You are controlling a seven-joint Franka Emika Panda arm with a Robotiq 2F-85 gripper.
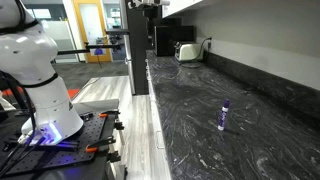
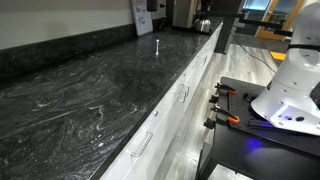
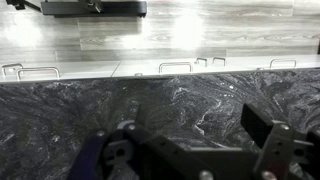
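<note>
A small upright marker-like object with a purple and white body [image 1: 223,115] stands alone on the dark stone counter [image 1: 195,140]. In exterior view 2 the same slim object [image 2: 157,47] looks pale and stands toward the counter's far end. My gripper is open in the wrist view, its black fingers spread wide with only the counter surface below and nothing between them. The marker-like object cannot be made out in the wrist view.
White drawers with metal handles [image 2: 142,145] run below the counter's front edge. The robot's base sits on a black stand [image 2: 255,150] across a strip of floor. A dark appliance [image 1: 190,52] and a pale kettle-like item stand at the far end; most of the counter is bare.
</note>
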